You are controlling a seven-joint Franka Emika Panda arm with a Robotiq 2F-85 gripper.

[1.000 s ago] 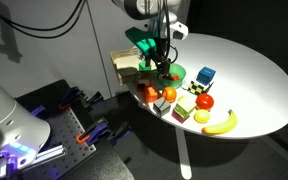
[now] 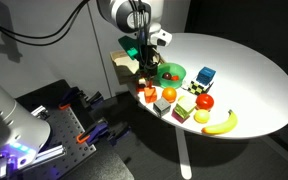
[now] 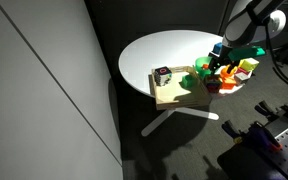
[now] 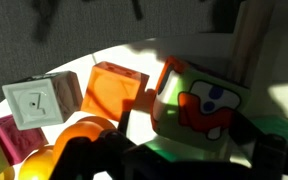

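My gripper stands open above a printed block (image 4: 197, 105) with green, orange and red-and-blue faces. In the wrist view the block lies between the dark fingers, nearer the right one; whether either touches it I cannot tell. An orange block (image 4: 115, 90) and a grey numbered block (image 4: 42, 98) lie to the left. From the first exterior view, the gripper is low at the table's near left edge, behind the orange block (image 2: 150, 96), its fingertips partly hidden.
A green bowl (image 2: 178, 72) holding red items stands close beside the gripper. An orange ball (image 2: 169, 94), a red ball (image 2: 205, 102), a banana (image 2: 221, 124) and a blue block (image 2: 206, 76) lie rightward. A wooden tray (image 3: 169, 101) adjoins the gripper. The far table (image 3: 154, 48) is clear.
In the first exterior view the arm has moved left and slightly lower, away from the green bowl toward the tray side. The objects on the table appear unmoved.
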